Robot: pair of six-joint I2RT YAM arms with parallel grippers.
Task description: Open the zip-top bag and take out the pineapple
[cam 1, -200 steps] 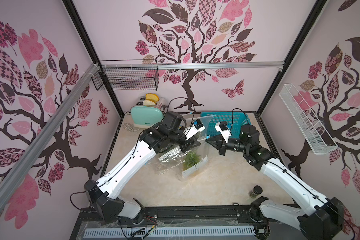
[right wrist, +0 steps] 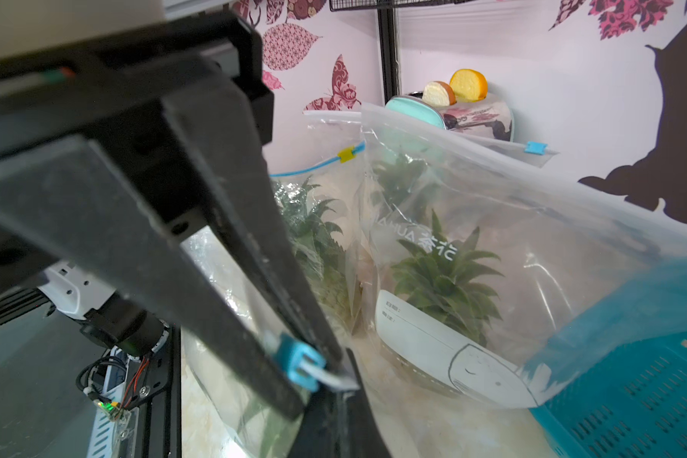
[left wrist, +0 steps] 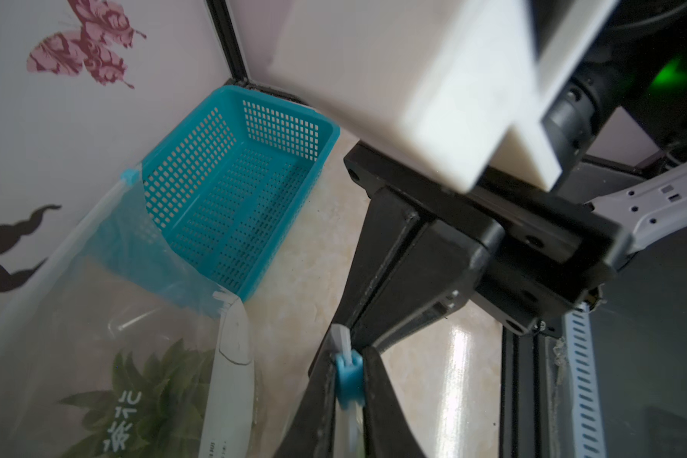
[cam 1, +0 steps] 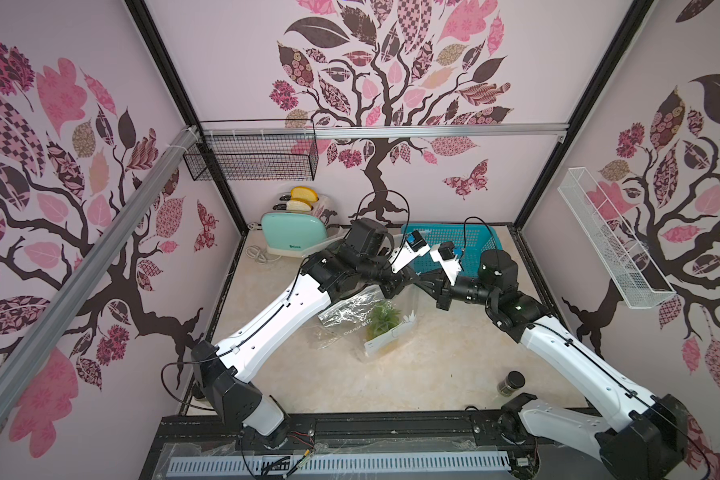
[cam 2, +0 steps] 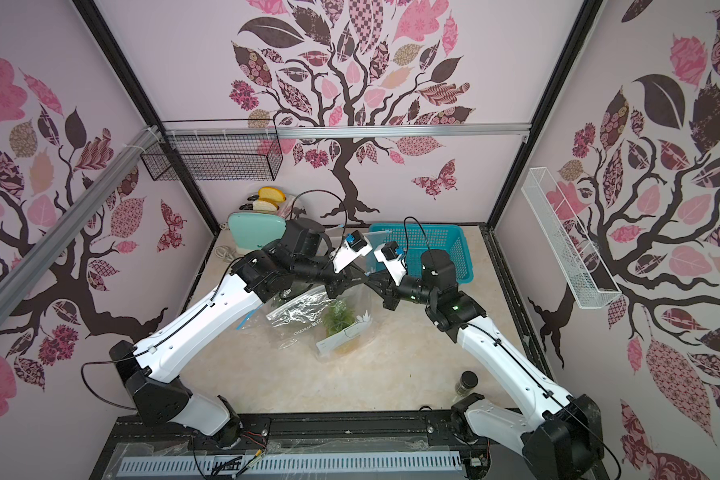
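A clear zip-top bag (cam 1: pixel 388 336) with a green pineapple crown inside sits mid-table; more bagged crowns stand behind it in the right wrist view. My two grippers meet at its top. In the left wrist view the blue zip slider (left wrist: pixel 349 378) is between the fingertips of my left gripper, whose grip I cannot judge as firm or loose. My right gripper (cam 1: pixel 420 281) is shut at the bag's top edge beside the slider, its fingers partly hidden behind it.
A teal basket (cam 1: pixel 480 232) stands at the back right, a mint toaster (cam 1: pixel 292 232) at the back left. A dark jar (cam 1: pixel 510 382) is at the front right. The front of the table is mostly clear.
My left gripper has moved right and slightly up to meet the right gripper at the slider. The right arm has stayed still.
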